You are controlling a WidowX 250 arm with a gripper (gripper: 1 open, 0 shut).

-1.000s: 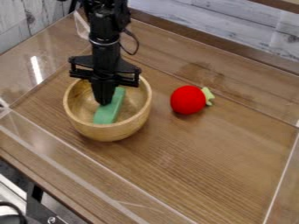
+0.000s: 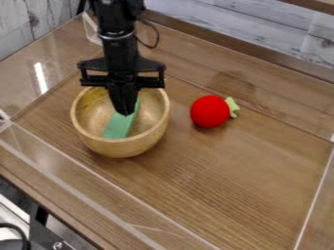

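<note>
My black gripper (image 2: 125, 82) hangs over the rear part of a wooden bowl (image 2: 120, 145) at the left of the table. It looks shut; whether anything thin is between its fingertips is hard to see. A green elongated object (image 2: 119, 127) lies in the bowl just below the fingertips.
A red round object (image 2: 209, 112) with a pale green top lies on the table right of the bowl. The wooden table (image 2: 222, 186) is clear to the right and front. Its left edge and a wall bound the left side.
The gripper has shifted slightly and turned, its body now looking wider and a little higher. The bowl and red object look unmoved.
</note>
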